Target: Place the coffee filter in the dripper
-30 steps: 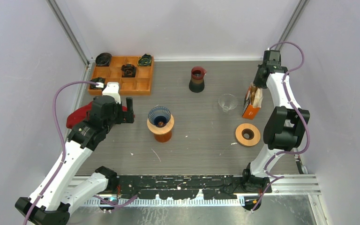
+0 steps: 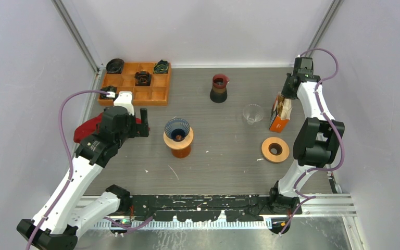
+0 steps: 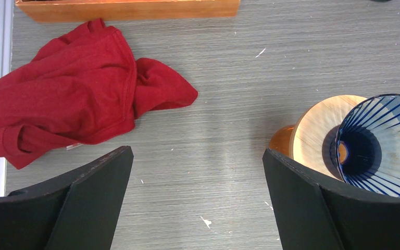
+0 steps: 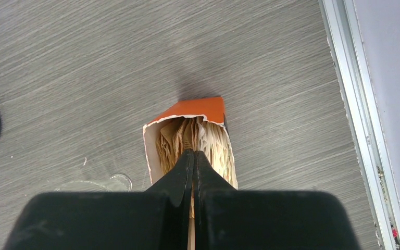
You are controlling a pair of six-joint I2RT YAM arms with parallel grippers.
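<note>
An orange box of paper coffee filters point(image 2: 278, 120) stands at the right of the table, brown and white filters point(image 4: 216, 146) packed inside. My right gripper is over the box, shut on the filters, its tips down among them; how many it grips cannot be told. A blue ribbed dripper point(image 2: 178, 126) sits on a wooden stand point(image 2: 180, 151) left of centre, also in the left wrist view. My left gripper is open and empty, left of the dripper.
A red cloth point(image 3: 67, 94) lies at the left, below a wooden compartment tray point(image 2: 156, 96). A dark red-topped pitcher point(image 2: 219, 96) stands at the back, a clear cup point(image 2: 253, 112) beside the box, a wooden ring point(image 2: 269, 155) in front of it. The centre is clear.
The right arm has shifted very slightly at the gripper end. Everything else looks the same.
</note>
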